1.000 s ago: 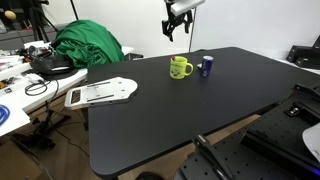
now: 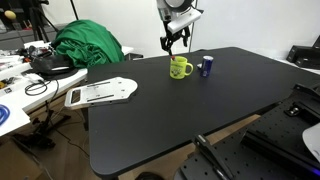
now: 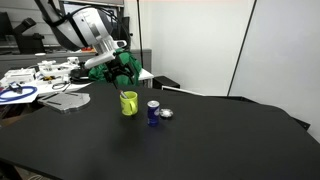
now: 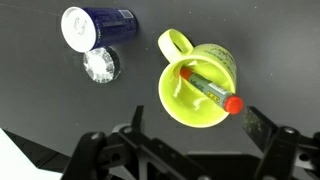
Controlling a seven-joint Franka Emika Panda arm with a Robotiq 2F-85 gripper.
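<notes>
A yellow mug (image 4: 180, 100) stands upright on the dark table, seen from above in the wrist view. Inside it leans a marker (image 4: 212, 90) with a white and green body and a red end that reaches over the rim. My gripper is open above the mug, its fingers on either side of the view, with nothing held. In the first exterior view the gripper (image 2: 177, 45) hangs just over the mug (image 2: 179, 68). Low resolution hides whether the fingertips touch the rim or the marker.
A blue can (image 4: 95, 28) stands close to the mug, with a small silvery round object (image 4: 101, 65) beside it. A white flat board (image 2: 101, 92) lies at the table's left side. Much of the dark table (image 2: 160, 120) in front is bare.
My gripper has come down toward the mug over the last second. The mug, the can and the white board have stayed in place.
</notes>
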